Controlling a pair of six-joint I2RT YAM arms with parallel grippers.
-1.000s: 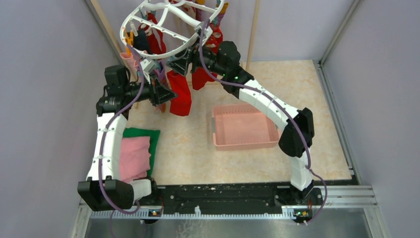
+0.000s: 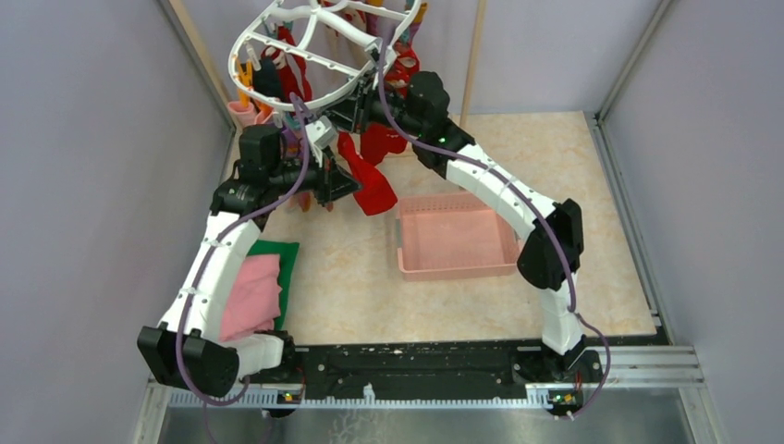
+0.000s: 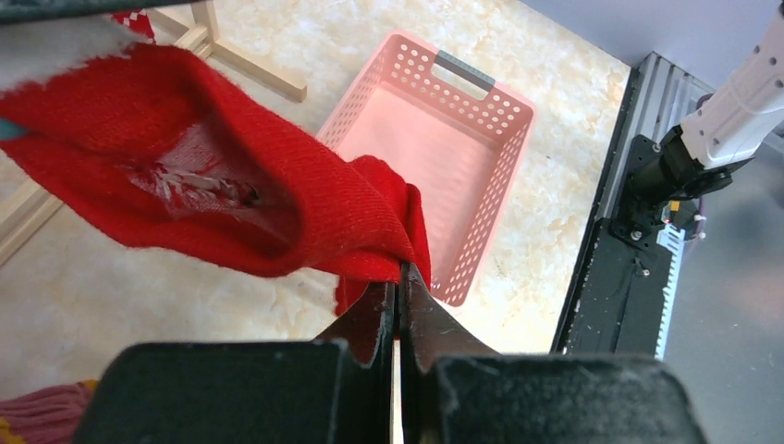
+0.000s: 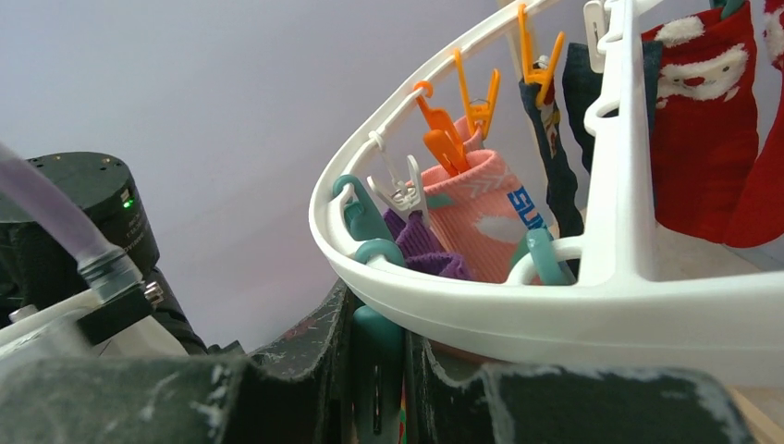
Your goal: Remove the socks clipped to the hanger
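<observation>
A white round hanger [image 2: 324, 100] holds socks on coloured clips, among them a pink sock [image 4: 481, 203] and purple one. My right gripper is shut on a teal clip [image 4: 377, 328] below the hanger's rim. A red sock [image 3: 231, 185] hangs below it. My left gripper is shut at this sock's lower part; whether fabric is between its fingertips I cannot tell clearly, as the sock lies right at them.
A pink basket [image 2: 458, 240] stands on the table to the right, below the socks. Folded pink and green cloths [image 2: 248, 296] lie at the left front. The table's front middle is clear.
My left gripper has moved right to the red sock, whose lower end has swung to the right. The right arm has shifted only slightly.
</observation>
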